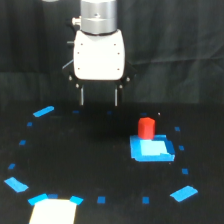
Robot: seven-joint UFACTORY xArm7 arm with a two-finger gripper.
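Note:
My gripper (99,94) hangs in the air above the dark table, left of the centre of the view. Its two thin fingers point down and stand well apart, with nothing between them. Lower and to the right, a small red object (146,128) is at the back edge of a blue square tray (137,153). A white patch (153,147) shows inside that tray, in front of the red object. The gripper is clear of all of these.
At the bottom left edge a cream-coloured item (53,212) is partly cut off by the frame. Blue tape strips (16,185) and small blue marks lie around the black surface. The middle of the table is bare.

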